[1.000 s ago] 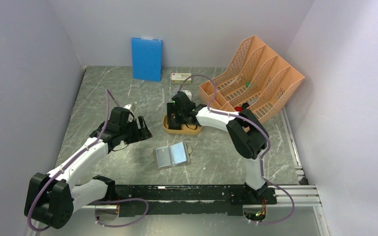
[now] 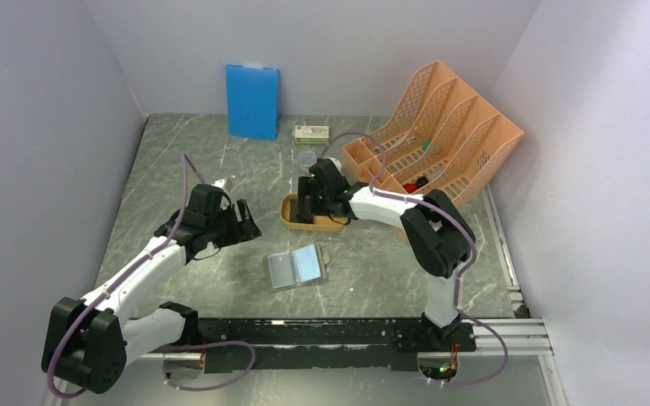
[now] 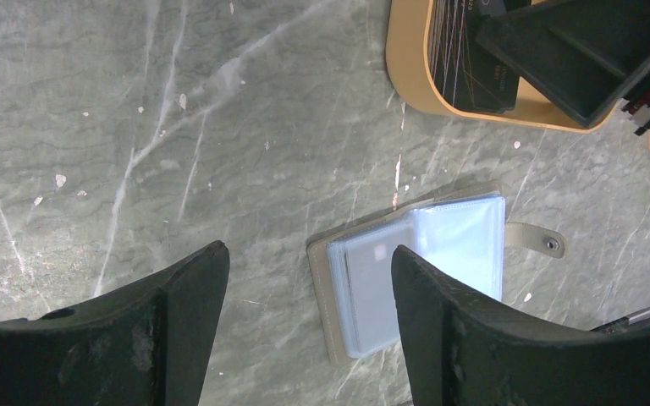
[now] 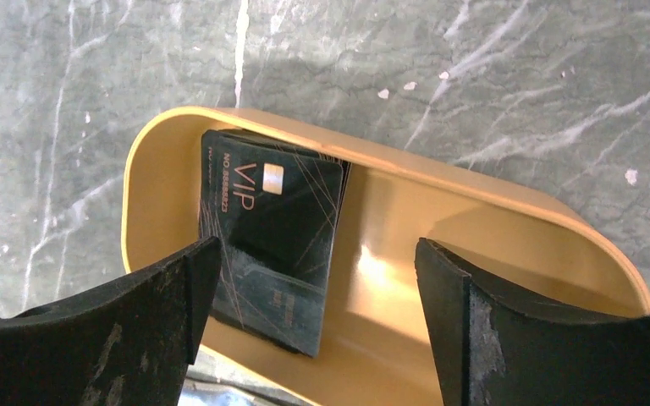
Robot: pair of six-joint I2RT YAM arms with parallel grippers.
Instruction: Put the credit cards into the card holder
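Observation:
Black cards, the top one marked VIP, lie stacked at one end of a tan oval tray. Over this tray my right gripper stands open; in its wrist view nothing is gripped, and the cards lie beneath the gap. The card holder rests opened flat on the table in front of the tray, clear sleeves upward, its strap sticking out to the right. My left gripper is open and empty, left of the holder and above the table. In the top view the right gripper partly covers the cards.
An orange slotted rack fills the back right. At the back are a blue panel and a small box. Table to the left of the tray and right of the holder is bare.
The left arm and the card holder have stayed put.

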